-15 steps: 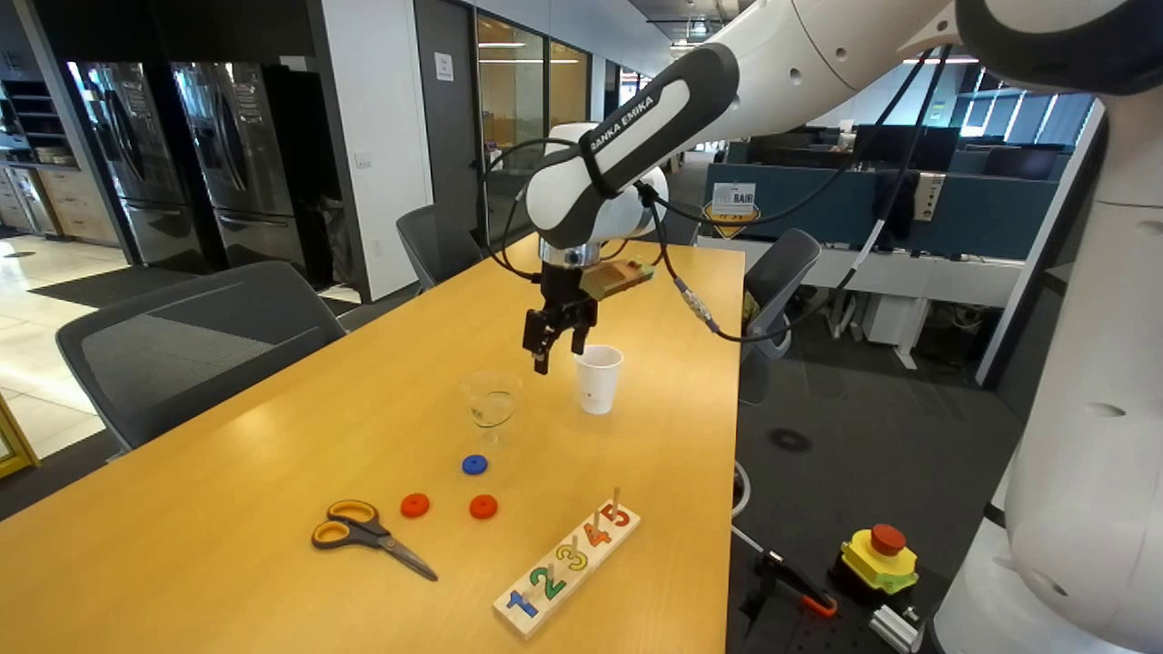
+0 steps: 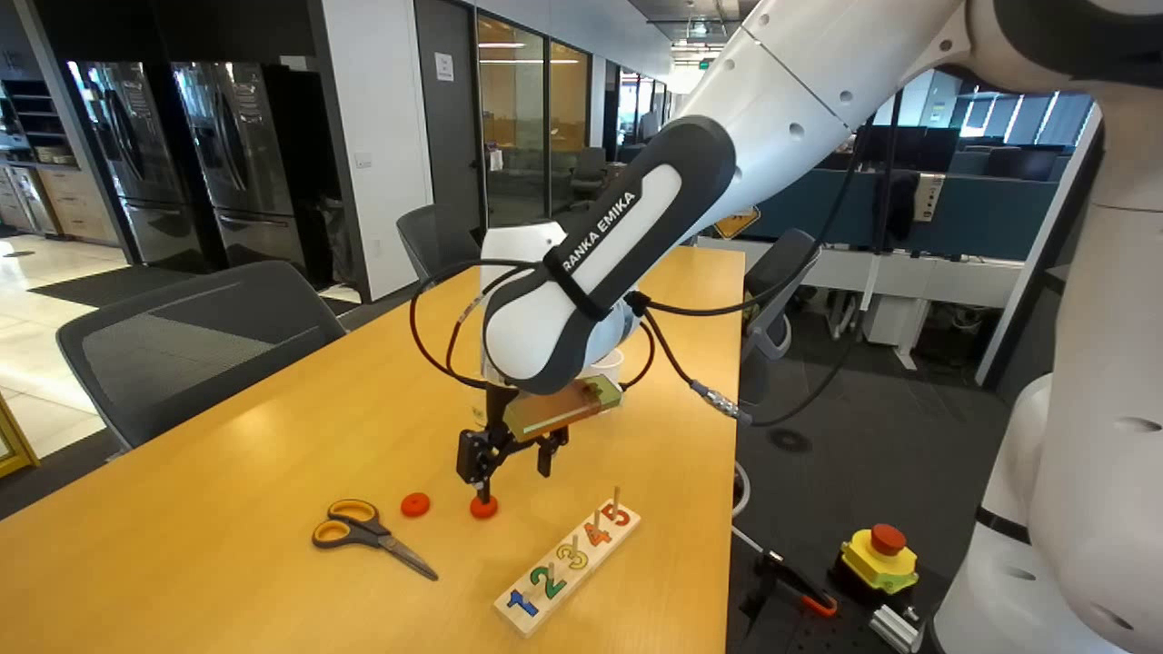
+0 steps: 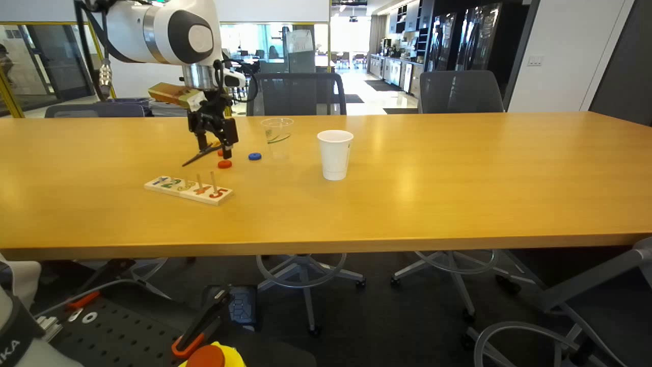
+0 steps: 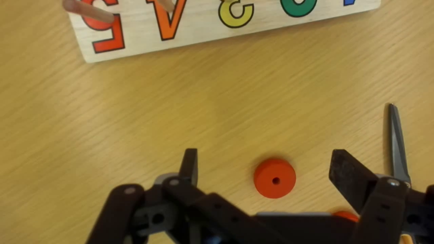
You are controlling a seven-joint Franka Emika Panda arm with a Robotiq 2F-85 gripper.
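My gripper is open above the table, its fingers spread wide to either side of a red ring (image 4: pixel 275 178) with a small centre hole. The ring lies flat on the wood, nearer the right finger but touching neither one. A second red ring (image 2: pixel 415 505) rests close by, mostly hidden behind the gripper in the wrist view. The numbered peg board (image 2: pixel 569 567), marked 1 to 5 with upright wooden pegs, lies a short way off. A blue ring (image 3: pixel 254 156) shows in exterior view 2; the gripper hides it in exterior view 1.
Scissors (image 2: pixel 372 534) with orange-and-black handles lie beside the red rings, blade (image 4: pixel 397 142) close to one finger. A white cup (image 3: pixel 334 155) and a clear cup (image 3: pixel 278 137) stand on the table (image 3: pixel 458 183). The table's right side in exterior view 2 is clear.
My gripper has come from beside the white cup to above the red rings, moving nearer the peg board and lower. The rings, scissors and board lie where they were.
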